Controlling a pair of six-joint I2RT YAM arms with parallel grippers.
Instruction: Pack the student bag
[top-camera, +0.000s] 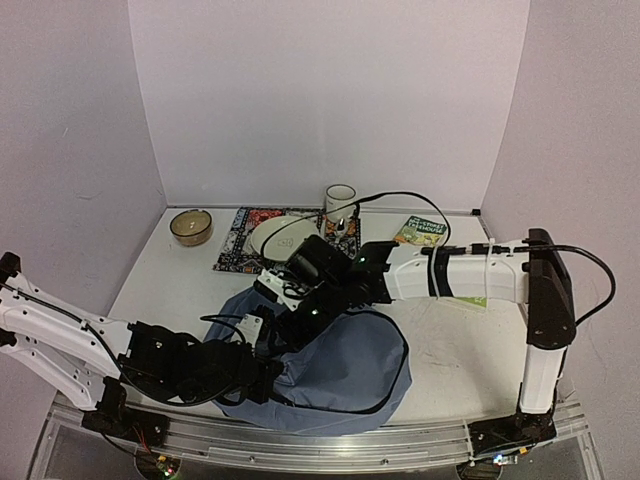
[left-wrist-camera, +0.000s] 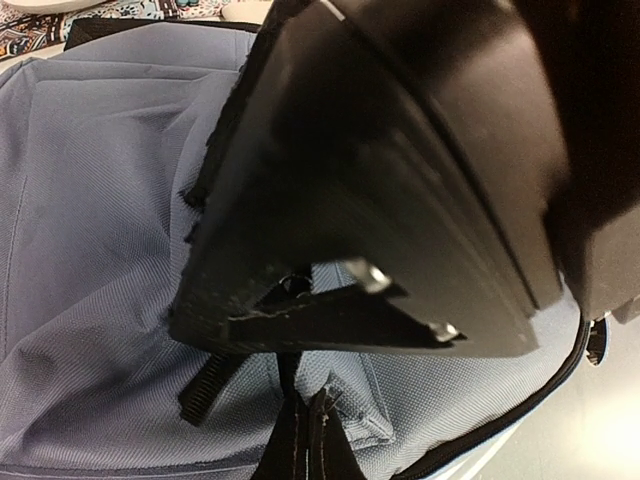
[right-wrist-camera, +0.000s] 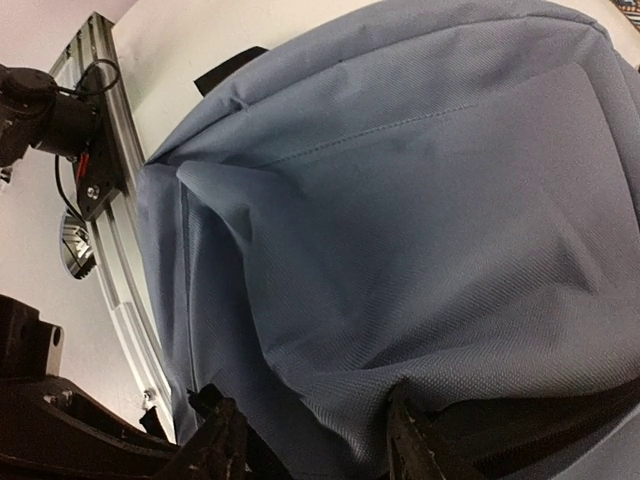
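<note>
The blue-grey bag (top-camera: 345, 365) lies at the table's front middle, its black-zipped opening slack. In the left wrist view, my left gripper is shut at a fold of the bag, and cloth bunches at its fingertips. A black zipper pull (left-wrist-camera: 205, 388) hangs beside them. My right gripper is open over the bag, with its fingers (right-wrist-camera: 412, 445) apart and loose cloth between and below them. The right gripper's body covers much of the left wrist view. In the top view both grippers meet over the bag, hiding the contact.
At the back stand a brown bowl (top-camera: 191, 227), a patterned mat (top-camera: 232, 262) bearing a pale plate (top-camera: 285, 238), and a white mug (top-camera: 340, 203). A green book (top-camera: 421, 231) lies at back right. Bare table (top-camera: 455, 355) shows right of the bag.
</note>
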